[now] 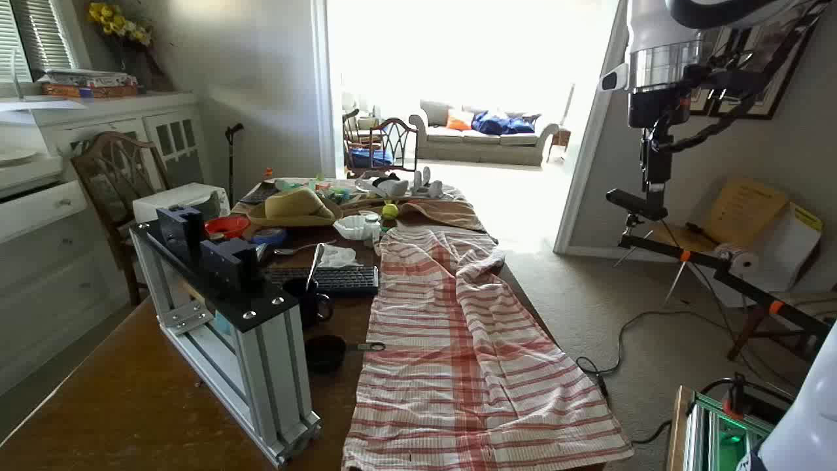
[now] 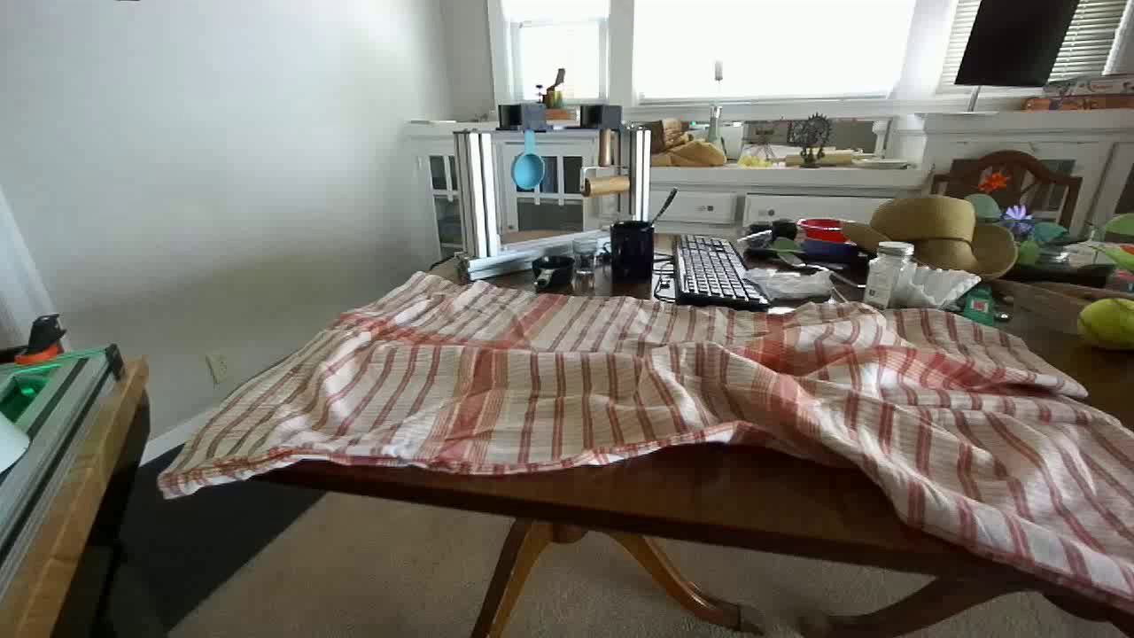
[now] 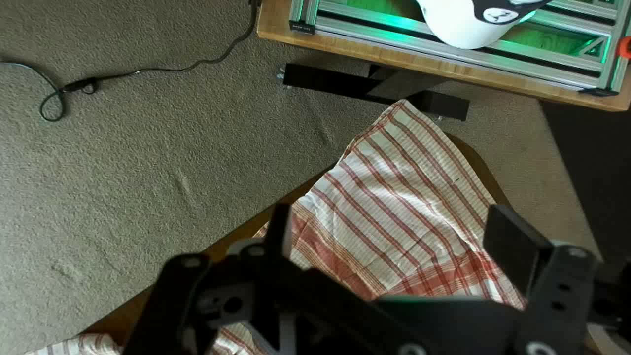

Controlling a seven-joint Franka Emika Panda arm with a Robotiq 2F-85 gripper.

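Spread over the table is a white cloth with red stripes (image 1: 447, 337), wrinkled, with a raised fold along its right part. From the side, the cloth (image 2: 553, 393) overhangs the table's near edge in places. In the wrist view my gripper is open, its two dark fingers wide apart. One corner of the cloth (image 3: 408, 195) shows far below, between and beyond the fingers, touching neither. The robot arm (image 1: 667, 70) hangs at the upper right in exterior view 1, off the table's side and well above the cloth.
An aluminium rack (image 1: 274, 369) stands left of the cloth, with a black mug (image 2: 633, 250) and keyboard (image 2: 718, 269) nearby. A hat (image 1: 296, 207), white bowl (image 1: 354, 227) and other clutter fill the far end. Open carpet (image 3: 148, 177) lies beside the table.
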